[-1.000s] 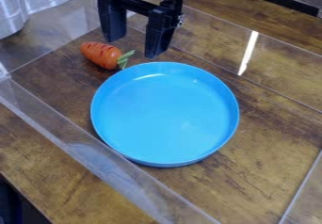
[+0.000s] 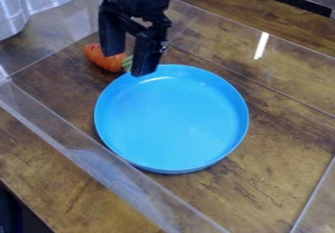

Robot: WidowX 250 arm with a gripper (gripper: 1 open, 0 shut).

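My black gripper (image 2: pixel 132 44) hangs at the top centre of the view, open, its two fingers spread around and just above an orange carrot (image 2: pixel 100 56) with green leaves, which is partly hidden by the fingers. Below them a large blue plate (image 2: pixel 170 121) lies on the wooden tabletop, empty.
Clear transparent edges or panels run along the left and lower left. A crumpled clear or white plastic item (image 2: pixel 26 4) is at the top left. The wooden surface (image 2: pixel 275 100) to the right of the plate is bare.
The gripper has moved left and lower, toward the carrot, which it now partly covers. The plate has stayed in place.
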